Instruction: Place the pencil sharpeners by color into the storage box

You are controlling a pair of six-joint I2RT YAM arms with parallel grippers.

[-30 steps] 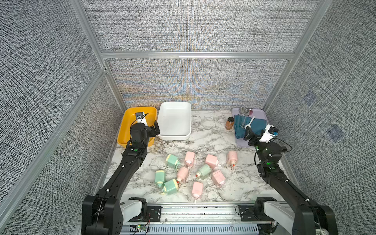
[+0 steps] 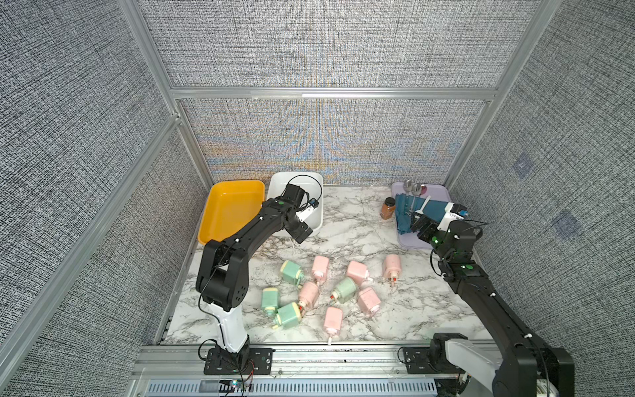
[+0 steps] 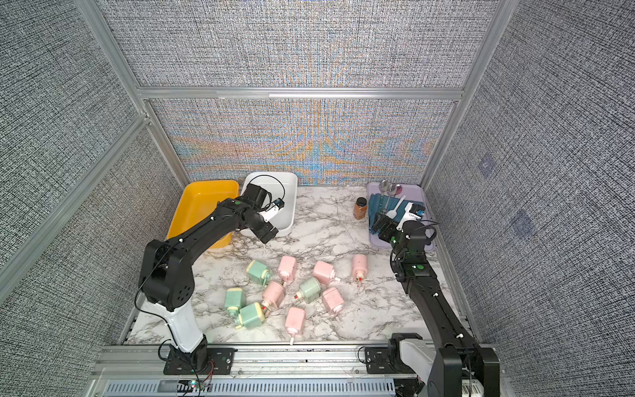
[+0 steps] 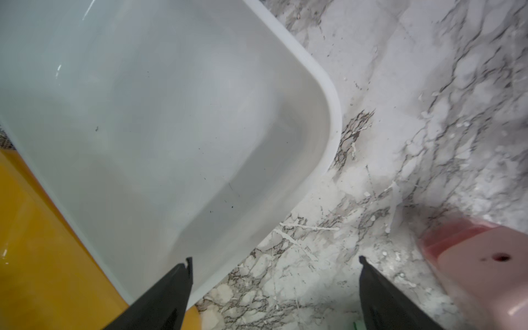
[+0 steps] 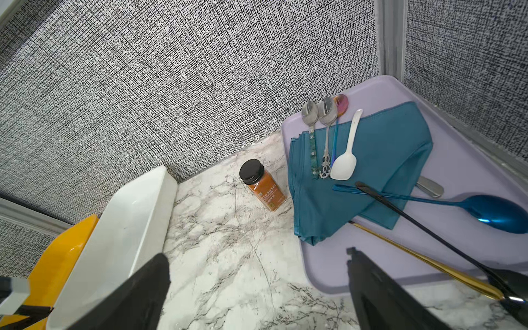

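Several pink sharpeners [image 2: 320,266] and several green sharpeners [image 2: 289,270] lie mixed on the marbled table in the top left view. The white box [image 2: 311,215] and the orange box [image 2: 228,208] stand side by side at the back left; the parts of both that show are empty. My left gripper is open with nothing between its fingers, above the white box's front edge. One pink sharpener [image 4: 484,269] shows at the right of the left wrist view. My right gripper is open and empty, near the lilac tray at the right.
The lilac tray [image 5: 330,277] holds a blue cloth [image 5: 357,165], spoons and other utensils. An orange jar with a black lid [image 5: 264,187] stands left of it. Bare table [image 2: 350,218] lies between the jar and the white box.
My left gripper has swung right from over the orange box, across the white box, to its front edge. The right arm has shifted only slightly. The sharpeners lie where they were.
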